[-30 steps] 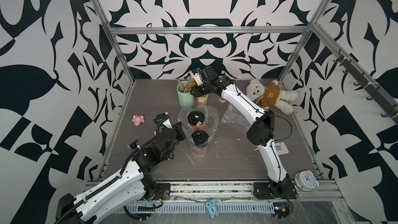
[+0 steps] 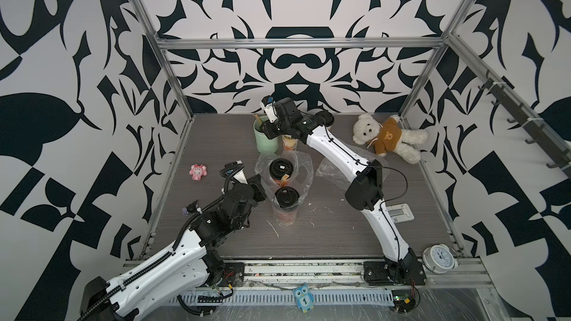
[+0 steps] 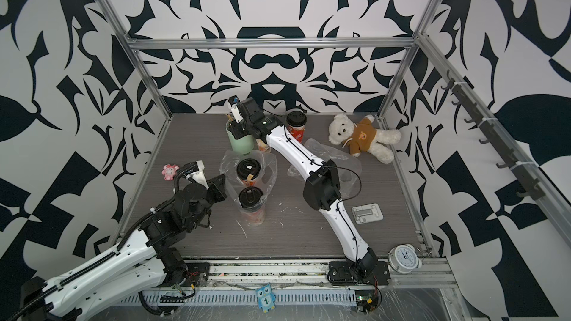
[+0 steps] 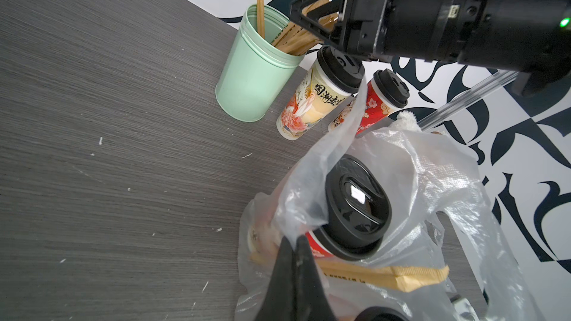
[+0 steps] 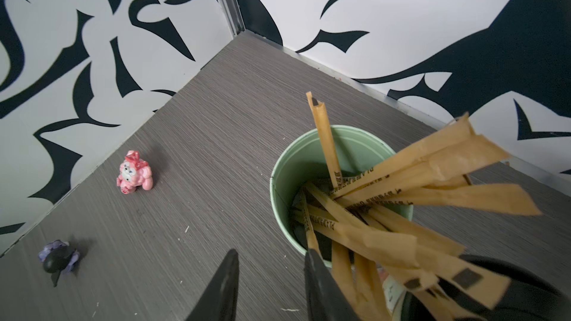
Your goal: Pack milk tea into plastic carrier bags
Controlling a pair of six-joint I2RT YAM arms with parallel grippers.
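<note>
A clear plastic bag [image 2: 305, 163] holds two cups with black lids, the back cup [image 2: 281, 169] and the front cup [image 2: 286, 196]. One paper-wrapped straw [image 4: 410, 276] lies across the bag by the back cup. In the left wrist view my left gripper is shut, with the bag's thin film pinched at its fingertips. A green straw bucket [image 5: 279, 202] is full of wrapped straws [image 5: 392, 243]. Beside and above the bucket, my right gripper is open with nothing between its fingers, the straws leaning just to the right of it.
Behind the bag stand a cream patterned cup [image 4: 309, 104] and a red cup [image 4: 373, 107]. Another empty-looking plastic bag [image 3: 342, 163] lies flat right of them. A teddy bear [image 3: 365, 135], a pink toy [image 3: 170, 171] and a clock [image 3: 405, 258] sit near the edges.
My right gripper has moved left over the green bucket, now covering much of its top in the top left view. The left arm and the filled bag have stayed still.
</note>
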